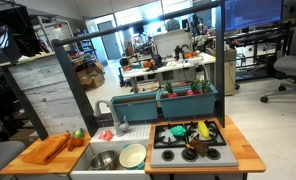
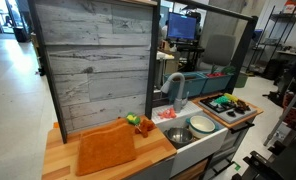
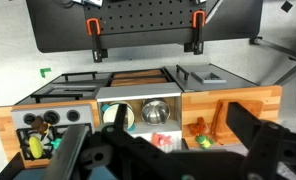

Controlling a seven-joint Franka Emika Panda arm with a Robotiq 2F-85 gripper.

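Observation:
In the wrist view my gripper is open, its dark fingers spread wide over the toy kitchen, with no object held between them. Beyond the fingers a steel pot (image 3: pixel 155 111) and a white bowl (image 3: pixel 109 114) sit in the sink area. An orange cloth (image 1: pixel 46 149) lies flat on the wooden counter at the left in exterior view 1. Small red and green toy food (image 1: pixel 78 134) is beside it. On the stove (image 1: pixel 193 156) rest a green item (image 1: pixel 178 131), a yellow one (image 1: pixel 203 129) and a brown one (image 1: pixel 198 147).
A faucet (image 1: pixel 122 126) rises behind the sink. Blue bins (image 1: pixel 148 110) line the back of the counter. A white plank wall (image 2: pixel 98 75) stands behind the cloth's end in exterior view 2. Bare wood (image 1: pixel 246 157) shows right of the stove.

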